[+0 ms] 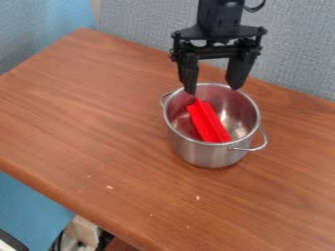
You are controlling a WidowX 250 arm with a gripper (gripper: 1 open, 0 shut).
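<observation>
A steel pot (194,150) with two side handles stands on the wooden table, right of the middle of the view. Inside it lie red bar-shaped pieces (210,124), leaning along the bottom. Over the pot's back part hangs my black gripper (213,78), pointing down, its two fingers spread apart with nothing between them.
The wooden table (92,118) is clear to the left and front of the pot. A grey textured wall rises behind, a light blue surface lies beyond the table's lower left edge, with some cables and objects in the bottom corner.
</observation>
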